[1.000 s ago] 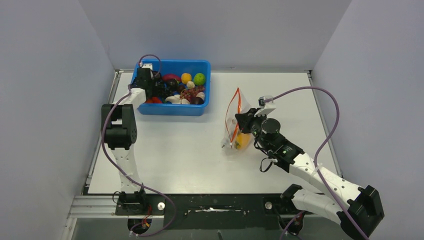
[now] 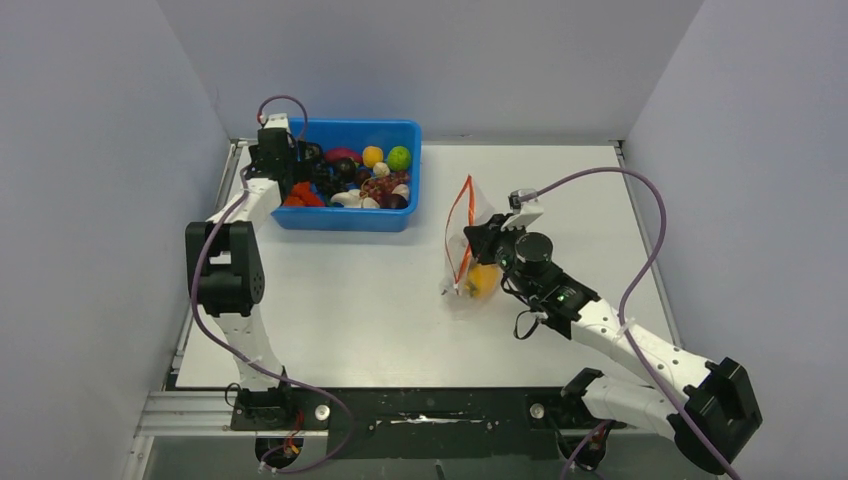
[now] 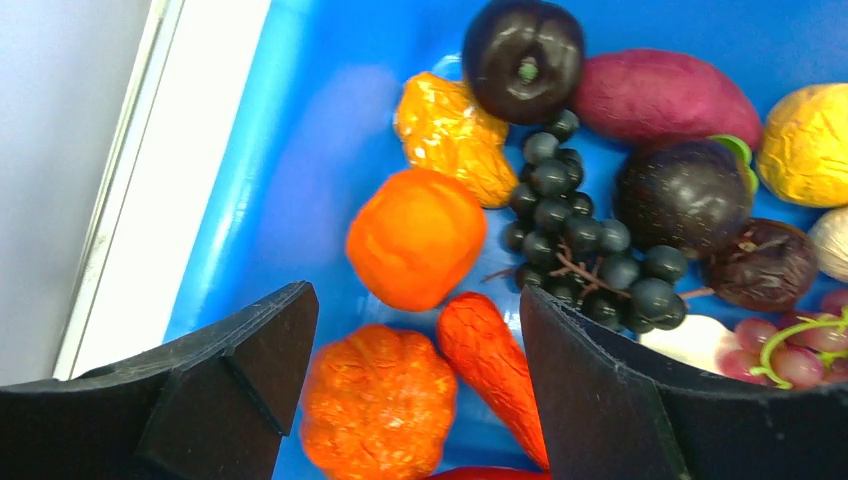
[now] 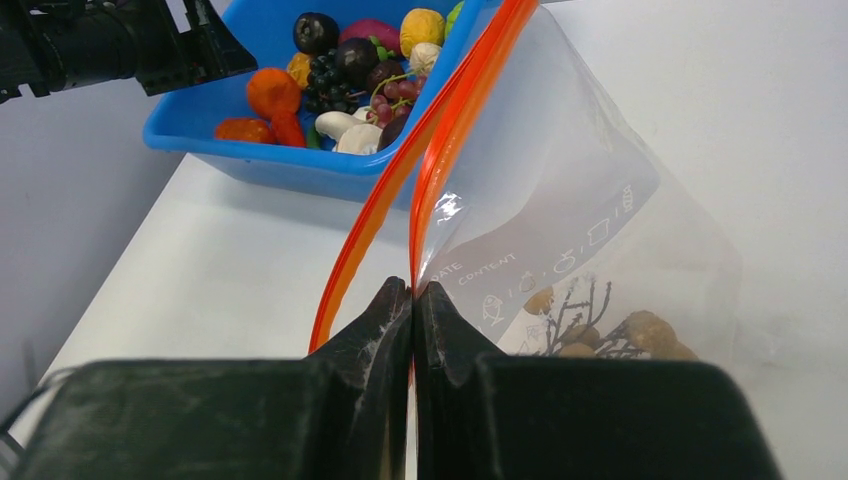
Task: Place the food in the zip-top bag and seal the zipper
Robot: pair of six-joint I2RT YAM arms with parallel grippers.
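Note:
A blue bin [image 2: 350,222] at the back left holds several pieces of food. My left gripper is open above the bin's left end, with nothing held between its fingers. Beyond its tips lie a round orange fruit [image 3: 417,240], a wrinkled orange one [image 3: 380,400] and a red pepper-like piece [image 3: 490,360]. The clear zip bag [image 2: 462,270], with an orange-trimmed mouth [image 4: 465,110], stands spread at the table's middle right. My right gripper is shut on the bag's edge. Something yellow [image 2: 482,281] shows low in the bag.
Black grapes [image 3: 560,220], a yellow crinkled piece [image 3: 450,130] and a dark round fruit [image 3: 525,60] crowd the bin near the left gripper. Bare white table [image 2: 350,310] lies between bin and bag.
The left arm swung a little left over the bin's left end. My right gripper and the bag have shifted slightly to the left.

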